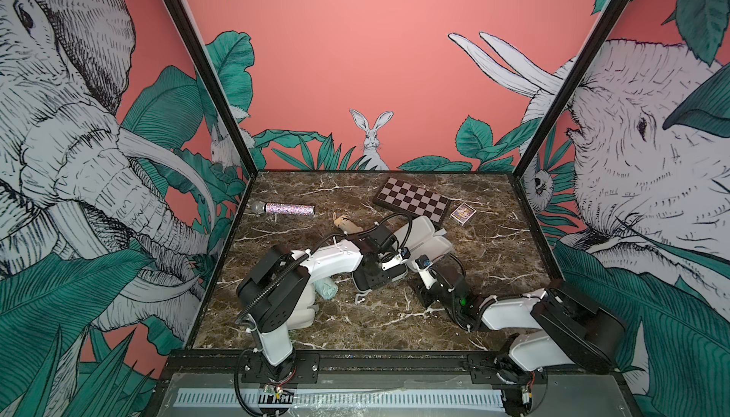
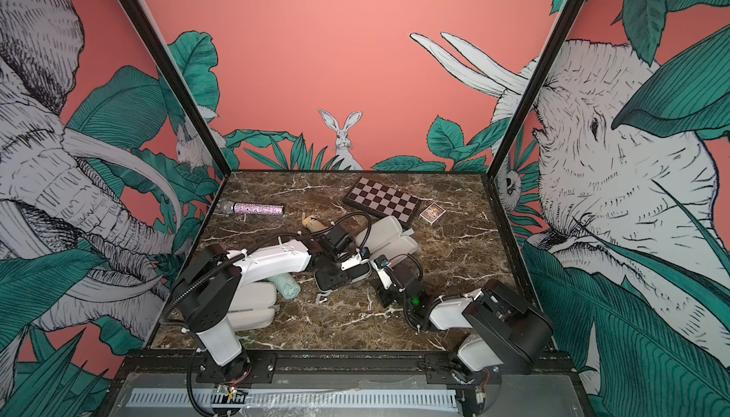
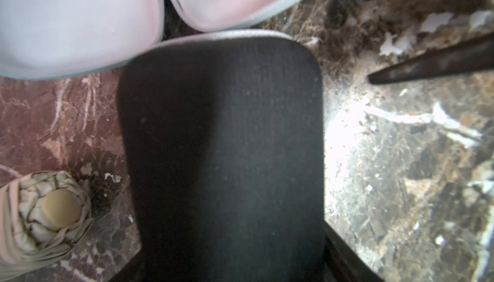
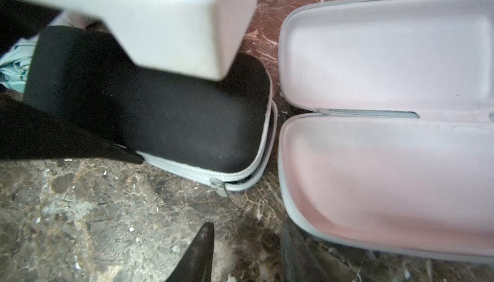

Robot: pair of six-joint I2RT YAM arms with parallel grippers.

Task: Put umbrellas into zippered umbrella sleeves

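A black zippered sleeve [image 4: 195, 112] lies in the middle with its lid down. Its grey zipper edges stand apart at the right end, and the zip pull [image 4: 218, 187] hangs at the near right corner. My left gripper straddles the sleeve, one finger along each side; how firmly it grips does not show. Just in front of the zip pull, my right gripper is open and empty. A pale sleeve [image 4: 380, 169] lies spread open to the right. The beige umbrella [image 3: 46, 220] and teal umbrella [image 1: 325, 288] lie left of the black sleeve.
Another pale open sleeve [image 2: 254, 303] lies under the left arm. Toward the back are a chessboard [image 1: 413, 199], a card pack [image 1: 463, 213] and a glittery tube [image 1: 289, 209]. Both wrists are close together; the table's right side is otherwise clear.
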